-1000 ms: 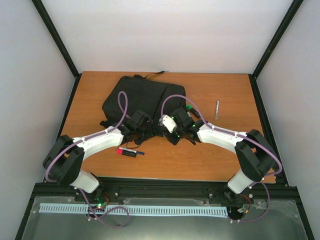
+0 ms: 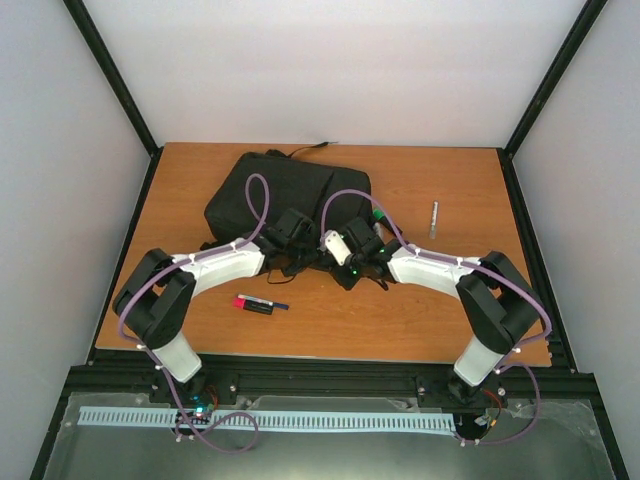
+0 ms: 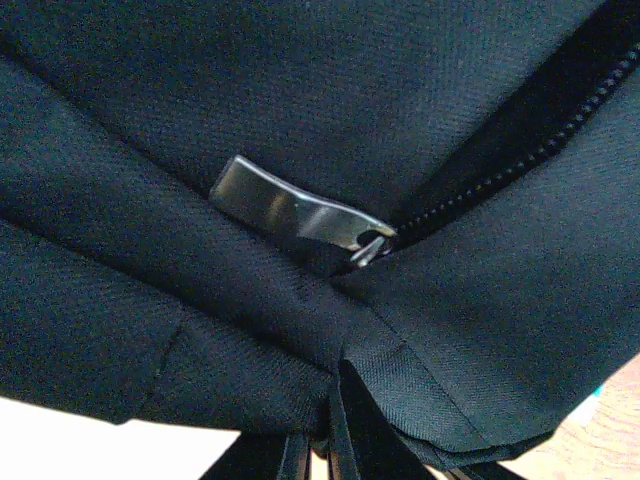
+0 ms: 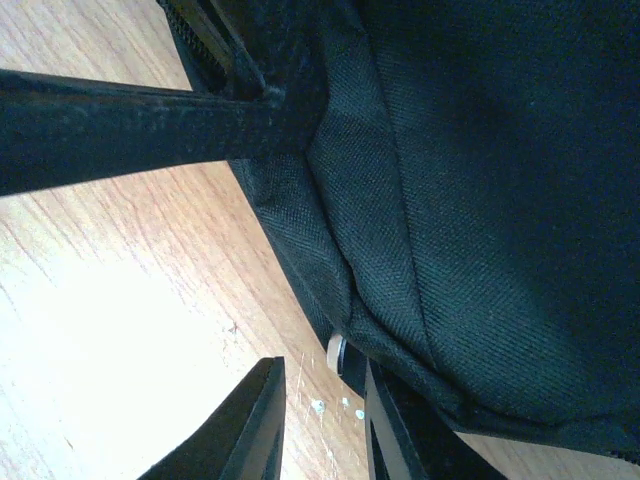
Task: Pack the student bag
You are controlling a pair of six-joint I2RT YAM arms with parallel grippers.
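Note:
The black bag (image 2: 275,195) lies flat at the back left of the table. At its front edge my left gripper is shut on a fold of the cloth, with a metal zipper pull (image 3: 290,208) and a partly parted zip ahead of it. My right gripper stands part open by the bag's edge. A small silvery tab (image 4: 336,353) shows between and just beyond its fingertips, not visibly gripped. Several pens lie outside the bag: a red-capped marker (image 2: 253,306), a blue-ended pen (image 2: 280,306) beside it, and a green-ended marker (image 2: 379,216).
A silvery pen (image 2: 434,220) lies alone at the right of the table (image 2: 480,190). Both forearms meet close together at the bag's front edge. Bare wood fills the front middle and the far right.
My left arm has swung to the right along the bag's front edge, its gripper now nearer the right one. The right arm has shifted only slightly. The bag and pens look unmoved.

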